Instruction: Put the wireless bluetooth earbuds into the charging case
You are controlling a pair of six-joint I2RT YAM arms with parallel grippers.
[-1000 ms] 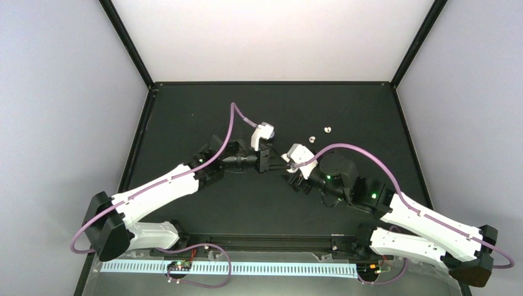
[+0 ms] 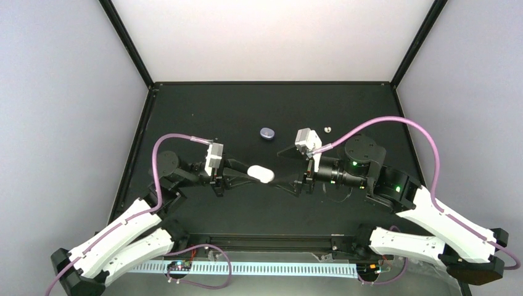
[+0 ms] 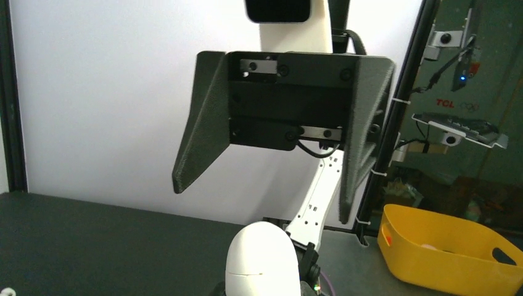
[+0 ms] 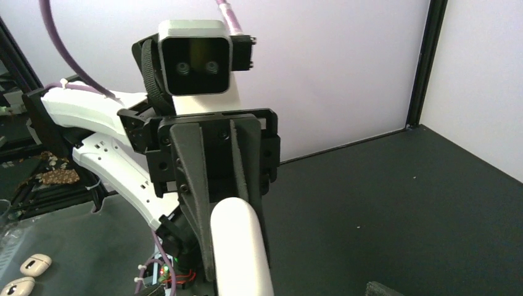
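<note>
A white charging case (image 2: 261,173) is held upright-looking in the wrist views by my left gripper (image 2: 243,175), shut on it; the case (image 3: 262,259) shows a lid seam in the left wrist view and also appears as the case (image 4: 240,246) in the right wrist view. My right gripper (image 2: 284,169) stands open around the case's right side, its fingers apart; in the left wrist view they hang above the case. A small white earbud (image 2: 327,129) lies on the mat at the back right.
A lavender oval object (image 2: 267,133) lies behind the grippers. The black mat (image 2: 210,111) is clear at the back left. A yellow basket (image 3: 450,259) shows outside the frame wall in the left wrist view.
The left gripper has pulled back leftward with the case. The right gripper moved slightly to the right and is now open.
</note>
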